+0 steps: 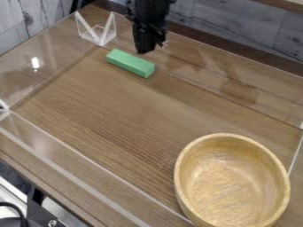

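My dark gripper (pixel 151 41) hangs at the top centre of the camera view, above and a little behind a green block (pixel 130 63) that lies on the wooden table (pixel 119 133). Whether its fingers are open or shut is too small to tell. A large pale wooden bowl (pixel 232 182) sits at the lower right.
A clear, angular object (pixel 97 28) stands at the back left, left of the gripper. A dark back edge runs along the top right. Cables lie past the table's edge at the bottom left. The middle of the table is clear.
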